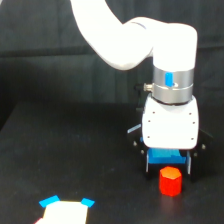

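Note:
My gripper (167,165) points down at the right of the table, under its white hand. Dark finger parts show low on either side, but their tips are hard to make out against the black surface. A blue object (166,157) lies just below the hand, partly covered by it; a bit of blue also shows at the hand's left edge. In front of the blue object, nearer the camera, stands a small orange-red block (170,181), with a roughly hexagonal top. Whether the fingers touch or hold the blue object cannot be told.
At the bottom left edge is a white object (65,213) with blue pieces at its upper corners, cut off by the frame. The black table (75,145) is otherwise bare across its left and middle. Dark curtain hangs behind.

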